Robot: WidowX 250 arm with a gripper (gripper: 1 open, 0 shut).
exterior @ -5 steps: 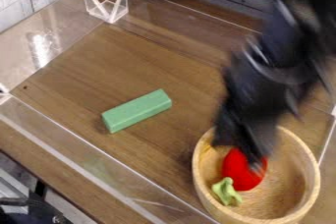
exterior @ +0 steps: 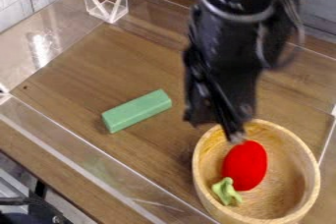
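My gripper [exterior: 226, 120] hangs large and dark in the upper middle and right of the view, shut, with nothing visible between its fingers. Its lower tips are over the back rim of a wooden bowl [exterior: 292, 195] at the lower right. In the bowl lie a red oval object [exterior: 246, 164] and a small light-green piece [exterior: 226, 192]. A green rectangular block [exterior: 137, 110] lies on the wooden table left of the bowl.
A small clear rack [exterior: 108, 6] stands at the back left. Clear low walls edge the wooden table [exterior: 92, 71]. The table's left and middle area is mostly bare.
My gripper has moved up and back from over the bowl since a second ago. The objects look unmoved.
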